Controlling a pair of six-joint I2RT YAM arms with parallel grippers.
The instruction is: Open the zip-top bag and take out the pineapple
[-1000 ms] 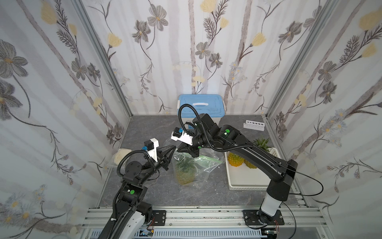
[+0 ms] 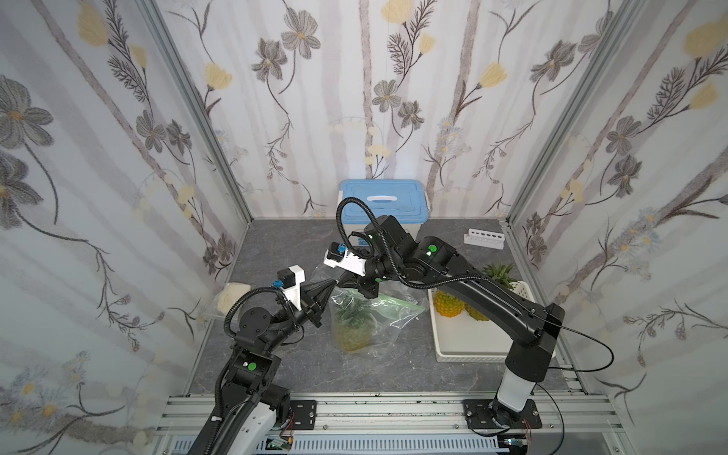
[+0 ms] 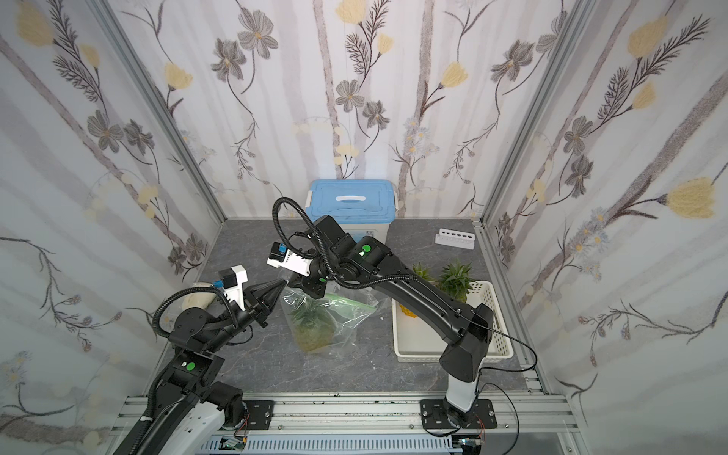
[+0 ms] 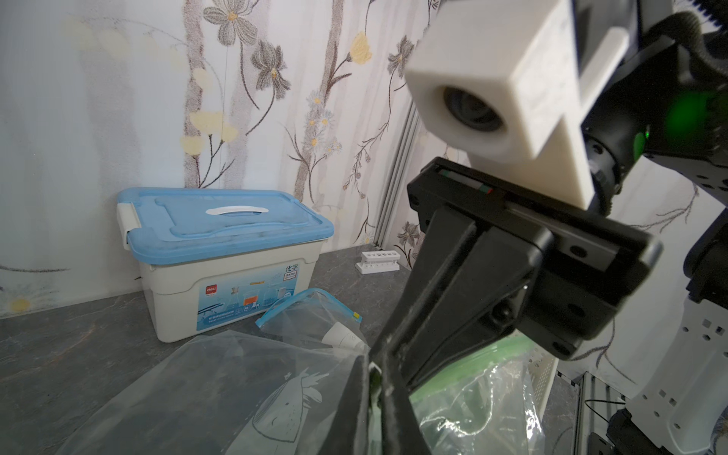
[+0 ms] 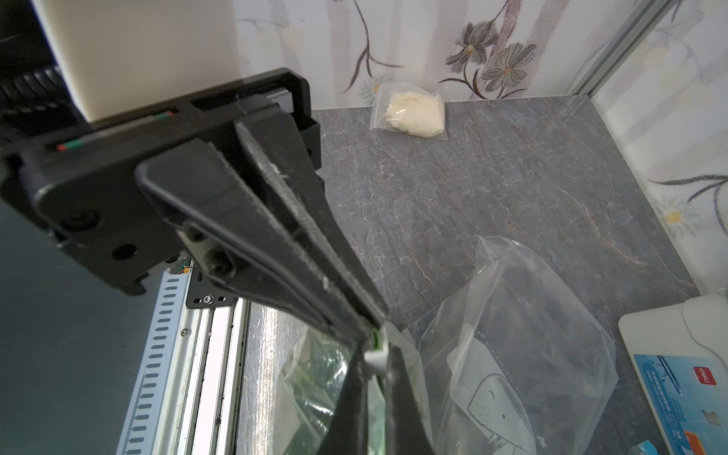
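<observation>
The clear bag [image 2: 356, 326] with a green zip stands at the centre of the table, a pineapple [image 3: 311, 322] visible inside it. My two grippers meet at its top edge. My left gripper has its fingertips close together at the green zip; whether they grip it is hard to tell. My right gripper is shut at the green zip strip beside the left fingertips, with the thin edge between or just at its tips.
A white tray [image 2: 470, 345] with pineapples is at the right. A lidded box [image 2: 383, 197] and a white rack [image 2: 483, 239] stand at the back. A small bag [image 5: 413, 113] lies at the left. Another clear bag [image 5: 515, 341] lies behind the main one.
My left gripper has shifted very slightly at the bag's top. The right arm and the bag look nearly unchanged.
</observation>
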